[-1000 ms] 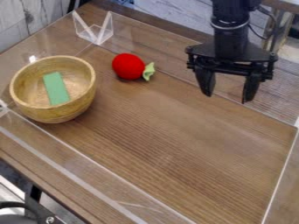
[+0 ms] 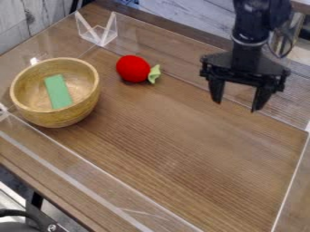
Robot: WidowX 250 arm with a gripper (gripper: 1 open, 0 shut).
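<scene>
My black gripper (image 2: 237, 95) hangs over the right back of the wooden table, its two fingers spread apart with nothing visible between them. To its left lies a red round object (image 2: 132, 68) with a green leafy part, like a toy vegetable or fruit. A wooden bowl (image 2: 78, 112) on the left holds a green block (image 2: 57, 91).
A clear wire or plastic holder (image 2: 100, 29) stands at the back left. The middle and front of the table (image 2: 169, 172) are clear. The table's back edge and wall lie close behind the gripper.
The gripper has shifted slightly, and its upper part looks turned or tilted a little compared with earlier. The objects on the table have not moved.
</scene>
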